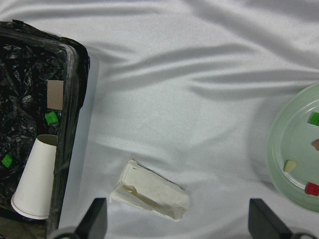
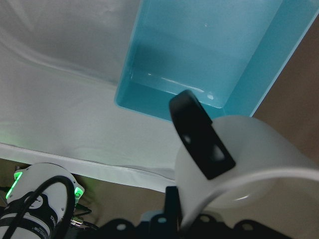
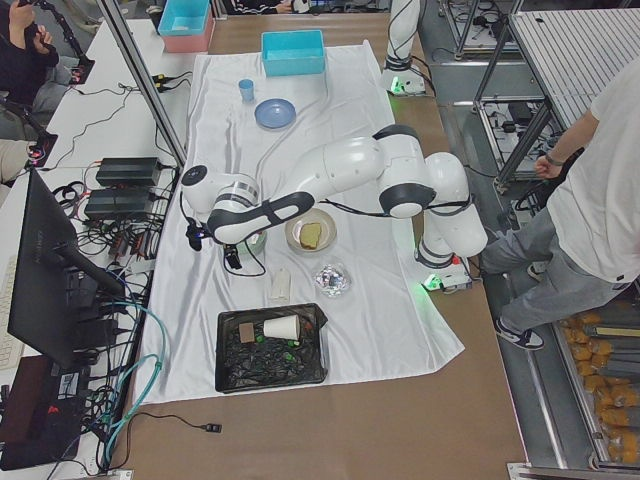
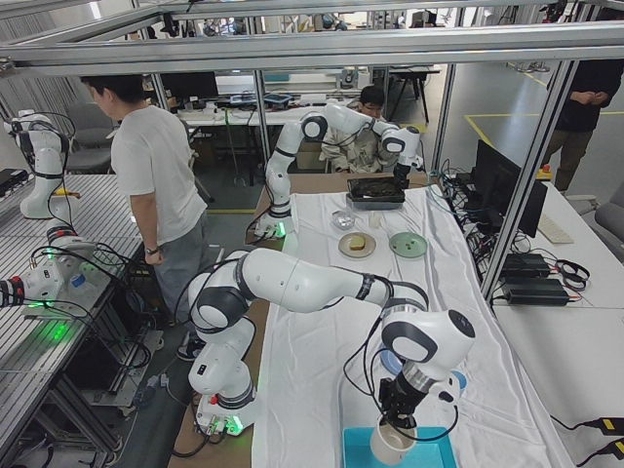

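Observation:
My left gripper is open above the white cloth, beside a black-lined tray (image 1: 22,94) that holds a white paper cup (image 1: 32,179), brown piece and green bits. Below it lies a crumpled white carton (image 1: 149,191); a green plate (image 1: 299,149) with small pieces is at the right. In the camera right view my right gripper (image 4: 395,409) grips a white cup (image 4: 393,444) over a teal bin (image 4: 434,453); the right wrist view shows a black finger on the cup's wall.
A beige plate (image 3: 295,233) with a yellow item, a crumpled clear item (image 3: 332,280), a blue plate (image 3: 275,113) and a blue cup (image 3: 246,90) share the cloth. A person (image 4: 156,205) stands beside the table.

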